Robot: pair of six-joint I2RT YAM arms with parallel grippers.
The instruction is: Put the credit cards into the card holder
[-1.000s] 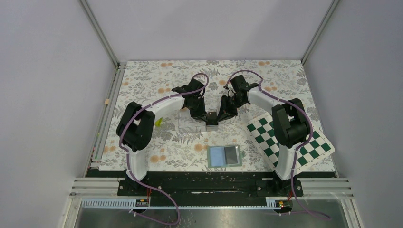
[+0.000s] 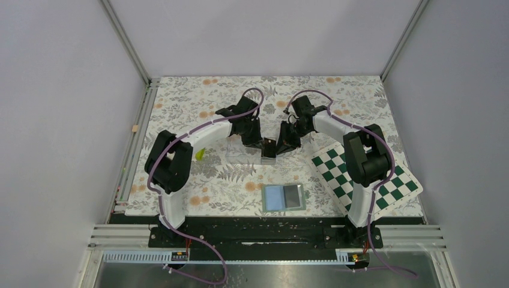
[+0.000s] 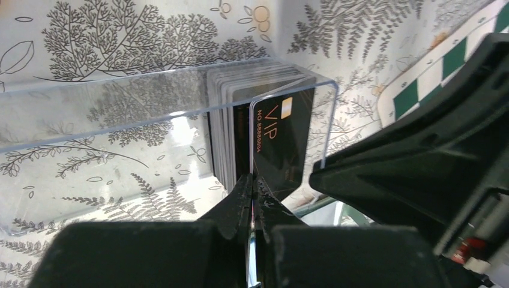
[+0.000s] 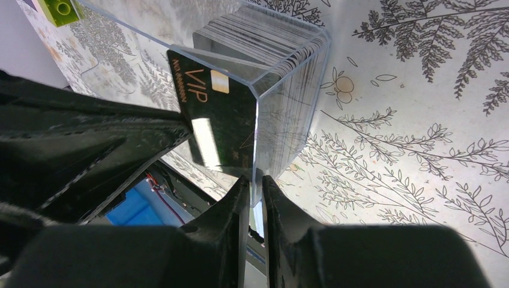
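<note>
The clear card holder (image 3: 153, 90) lies on the table, with a stack of cards standing at its right end. A black VIP card (image 3: 282, 141) is at the front of that stack, tilted, against the end wall. In the right wrist view the VIP card (image 4: 219, 114) shows through the clear wall. My right gripper is shut on the holder's thin end wall, which runs between its fingertips. From the left, my left gripper stands shut close by the VIP card's lower part; I cannot tell whether they touch.
Near the front edge sits a tray (image 2: 285, 185) with blue and grey compartments. A green-and-white checkered board (image 2: 366, 180) lies at the right. Left of the holder is a small green block (image 2: 200, 154). Patterned cloth between holder and tray is clear.
The card holder and its cards have shifted slightly to the right. My left gripper has moved a little to the right too, while the right arm has barely moved.
</note>
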